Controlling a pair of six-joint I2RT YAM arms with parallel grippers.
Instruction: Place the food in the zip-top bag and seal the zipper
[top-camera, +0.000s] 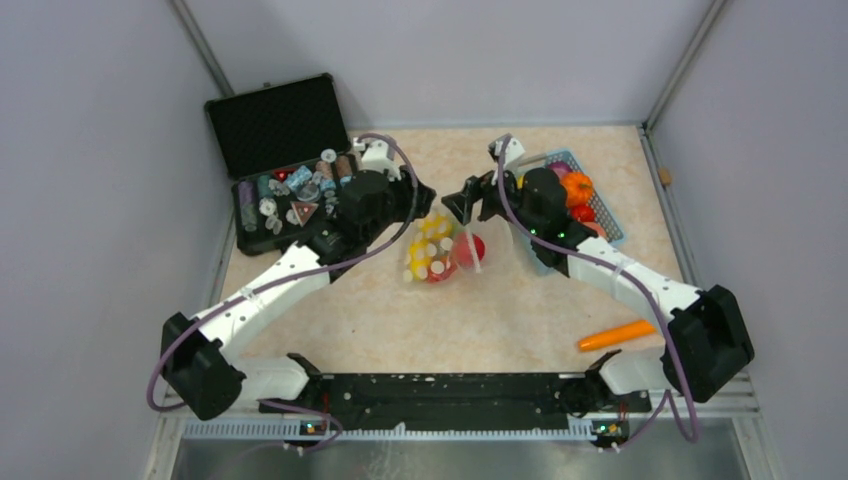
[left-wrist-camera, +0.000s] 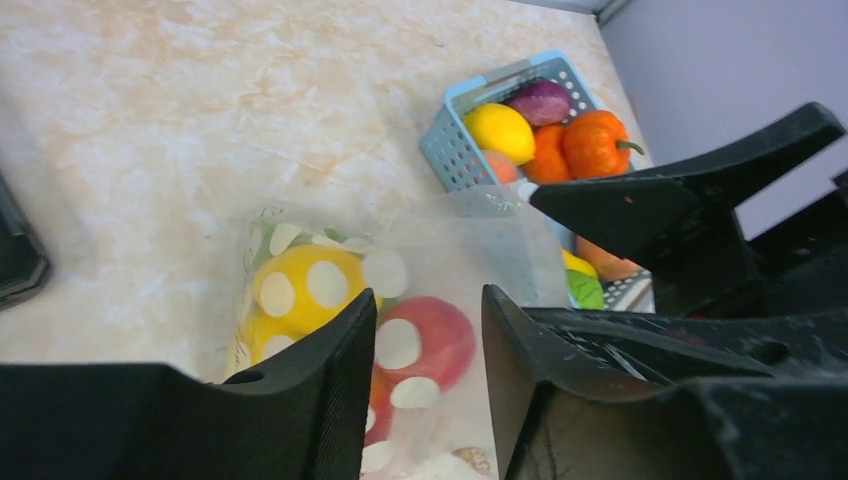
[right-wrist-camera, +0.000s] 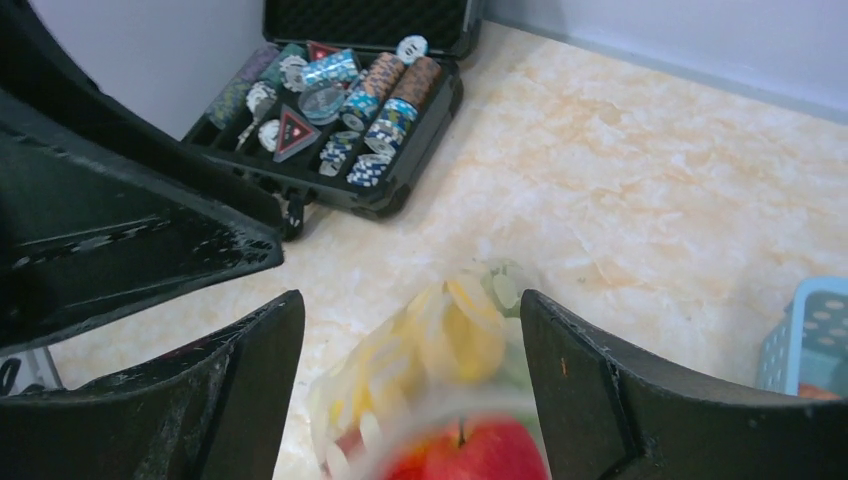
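Observation:
The clear zip top bag (left-wrist-camera: 470, 245), printed with white dots, stands in the middle of the table. Inside lie yellow food (left-wrist-camera: 312, 285) and red food (left-wrist-camera: 440, 335). My left gripper (top-camera: 430, 196) is over the bag's top, part open; red food shows between its fingers in the left wrist view. To its right, the part-open right gripper (top-camera: 456, 208) is by the bag's upper right side; the film comes close to one finger (left-wrist-camera: 610, 205), and contact cannot be told. In the right wrist view, a red round food (right-wrist-camera: 490, 455) shows low between the right fingers. The zipper is not clearly visible.
A blue basket (top-camera: 612, 222) of toy produce, including an orange pumpkin (top-camera: 577, 187), stands at the right, partly behind the right arm. A carrot (top-camera: 615, 335) lies front right. The open black case (top-camera: 245, 225) of chips is at back left. The front middle is clear.

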